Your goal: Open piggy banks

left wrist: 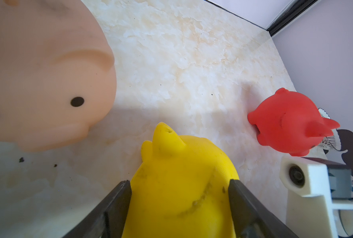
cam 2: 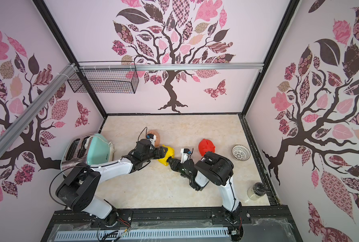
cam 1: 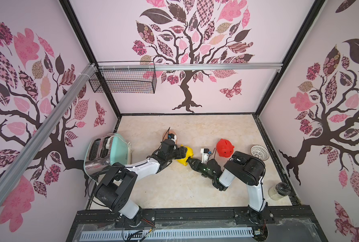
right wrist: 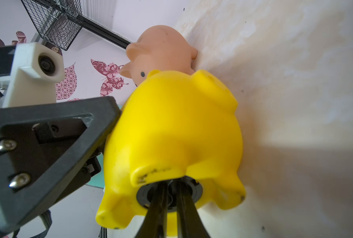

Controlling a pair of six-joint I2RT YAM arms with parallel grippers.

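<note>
A yellow piggy bank (right wrist: 172, 119) is held tipped in my left gripper, whose fingers grip its sides. Its dark round plug opening on the underside faces my right gripper, whose narrow fingertips are at that opening, close together; whether they hold anything there is hard to tell. A peach piggy bank (right wrist: 160, 51) stands behind the yellow one. A red piggy bank (cam 1: 225, 148) sits to the right, behind my right arm.
A mint toaster (cam 1: 118, 151) stands at the left, a white woven bowl (cam 1: 259, 152) at the right and a glass jar (cam 1: 279, 191) at the front right. The back of the table (cam 1: 191, 125) is clear.
</note>
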